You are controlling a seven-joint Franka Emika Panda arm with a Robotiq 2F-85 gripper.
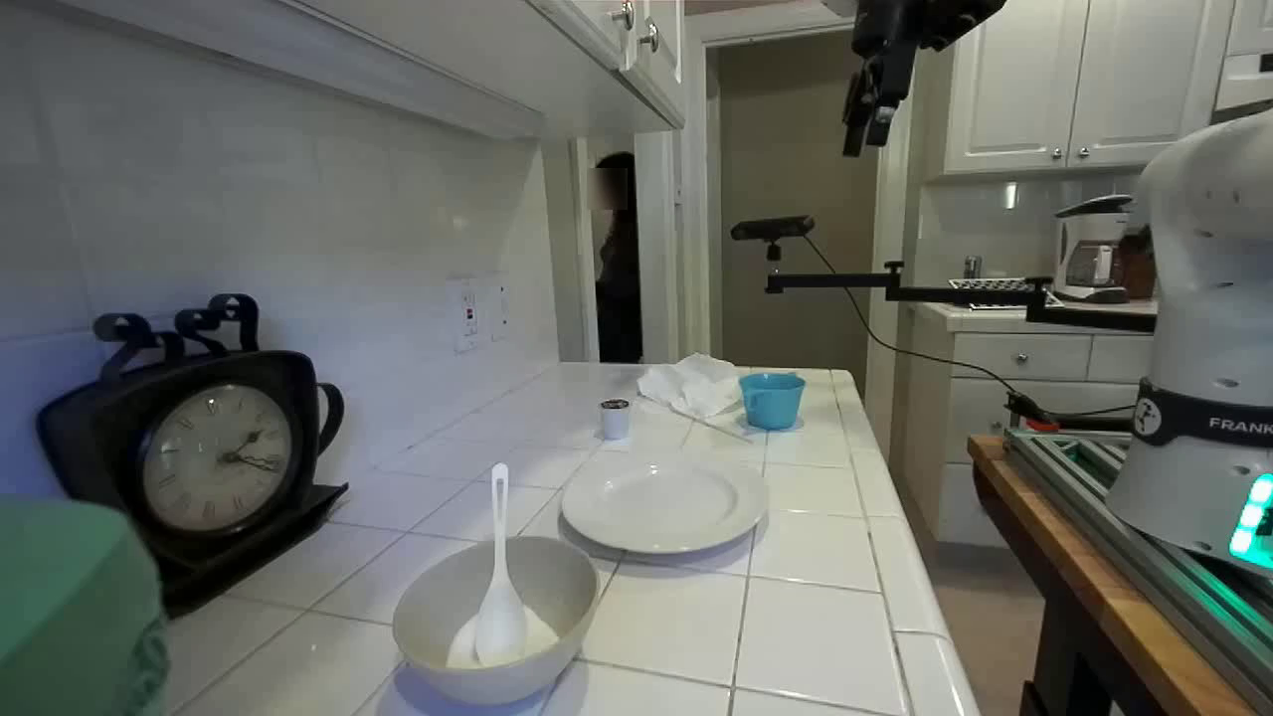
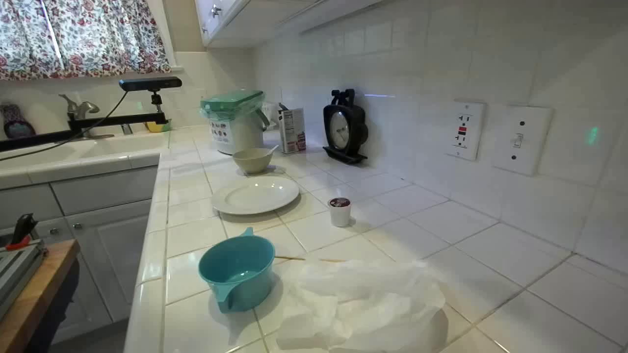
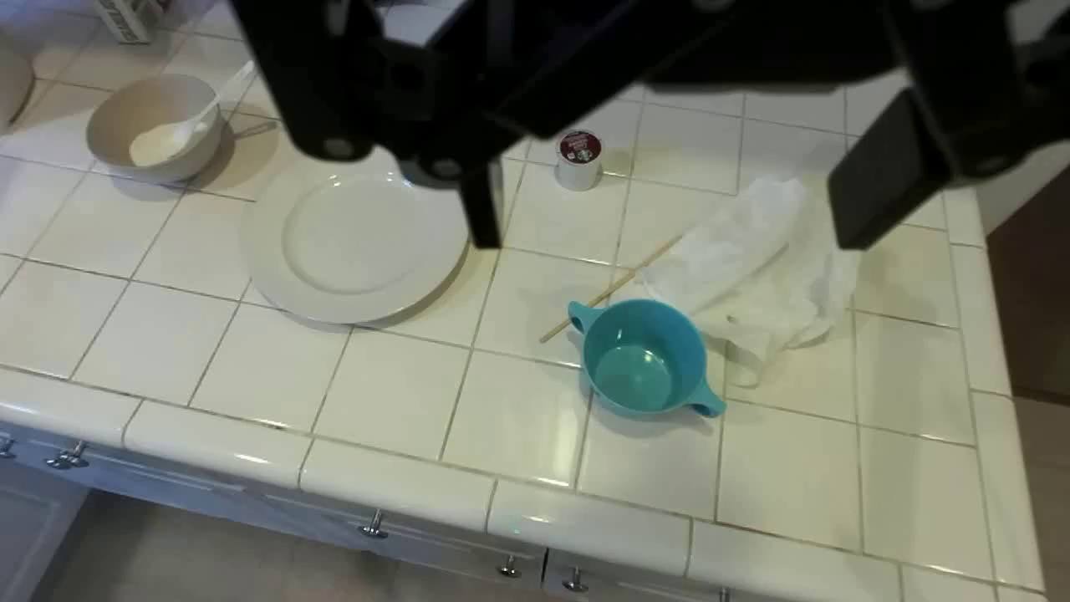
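High above the counter, my gripper stands open, its two fingers wide apart and nothing between them; exterior view 1 shows it [image 1: 867,129] at the top. On the tiles below sits a blue two-handled cup [image 3: 644,359], upright and empty. Crumpled white paper [image 3: 772,271] lies beside it, with a thin wooden stick [image 3: 602,296] reaching out from near the paper. A small white pod cup [image 3: 578,161] with a dark red lid stands apart. The white plate [image 2: 254,196] is bare. A beige bowl [image 1: 424,621] holds a white spoon [image 1: 501,615] and some white contents.
A black clock [image 1: 221,453] stands against the wall, near a green-lidded bucket [image 2: 235,126] and a small box [image 2: 292,130]. Cabinets [image 1: 477,48] overhang the wall side. Bare tiles [image 3: 401,391] run along the counter's front edge.
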